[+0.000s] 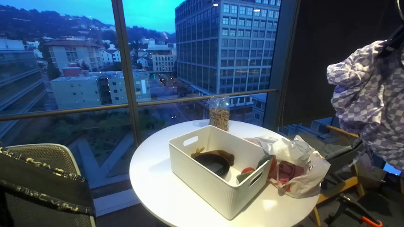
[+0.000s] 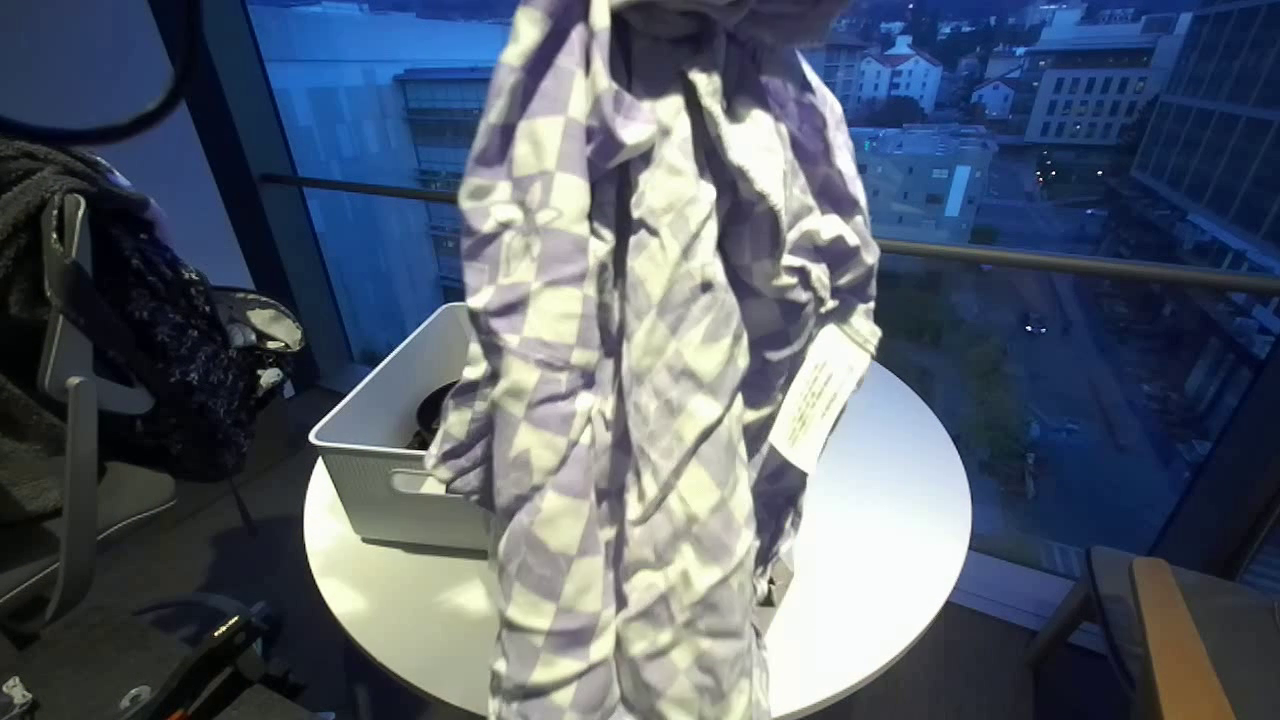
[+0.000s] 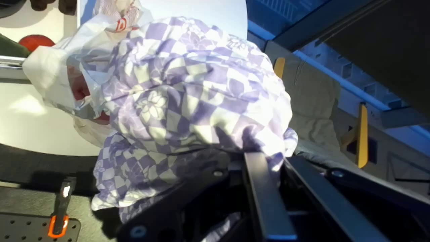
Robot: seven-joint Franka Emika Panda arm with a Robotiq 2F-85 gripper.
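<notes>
A crumpled purple-and-white checkered cloth [image 1: 369, 87] hangs in the air at the right of exterior view 1, clear of the table. My gripper is shut on this cloth; in the wrist view the bunched fabric [image 3: 193, 88] spreads out beyond the fingers and covers their tips. In exterior view 2 the cloth [image 2: 624, 360] fills the middle, long folds hanging down and a white label [image 2: 818, 398] showing at its right side. The gripper is out of sight in that view.
On the round white table [image 1: 151, 181] stands a white bin [image 1: 204, 185] holding a dark bowl [image 1: 214, 165] and other items. Beside it lies a white plastic bag [image 1: 314, 166] with red contents. A bag of brown pieces [image 1: 219, 118] stands at the back. The table's left side is bare.
</notes>
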